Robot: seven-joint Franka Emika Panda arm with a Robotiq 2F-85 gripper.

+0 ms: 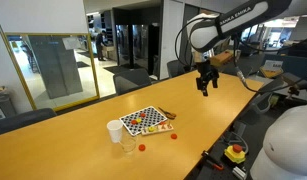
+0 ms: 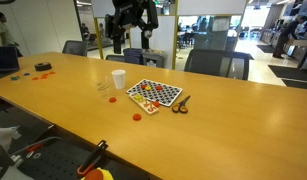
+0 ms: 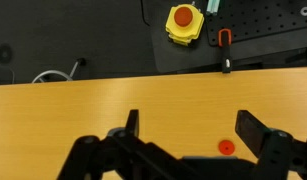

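Observation:
My gripper hangs high above the table, its fingers wide apart with nothing between them. In exterior view 2 the gripper appears well above the objects. A black-and-white checkered board lies on the table with small coloured pieces on it. Beside it is a small light tray holding red and yellowish items. A white cup and a clear glass stand close by. Loose red discs lie on the wood. In the wrist view, one red disc shows near the right finger.
Dark-handled scissors lie right of the board in exterior view 2. A black clamp is at the table's edge, near a yellow box with a red button. The wooden table has wide free room on that side.

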